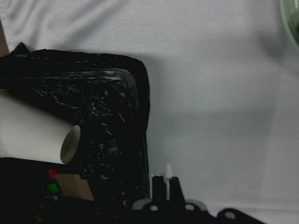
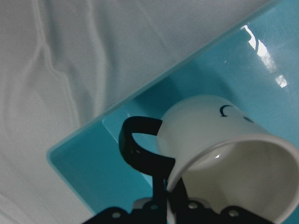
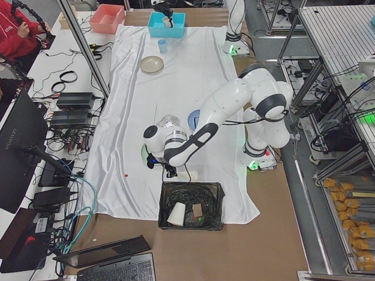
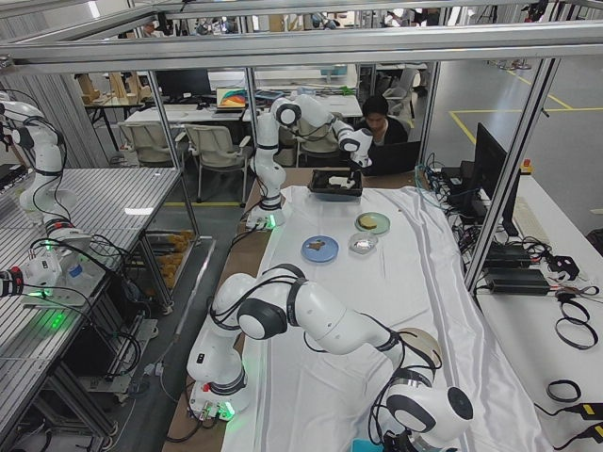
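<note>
My left gripper (image 3: 164,167) hangs beside the black-lined bin (image 3: 190,187) (image 1: 112,107), shut on a small white object (image 1: 167,170), mostly hidden. In the bin lie a white paper cup (image 1: 32,126), cardboard (image 1: 72,186) and red and green bits. In the right wrist view my right gripper is shut on the rim of a white mug (image 2: 205,121) with a black handle, inside or just over the blue container (image 2: 107,168) (image 3: 155,26).
A green plate (image 4: 372,217), clear bowl (image 4: 363,243), blue plate (image 4: 320,256), beige plate (image 3: 152,64) and blue cup (image 3: 162,45) stand on the white cloth (image 3: 123,105). A pink container (image 3: 107,19) stands at the back left.
</note>
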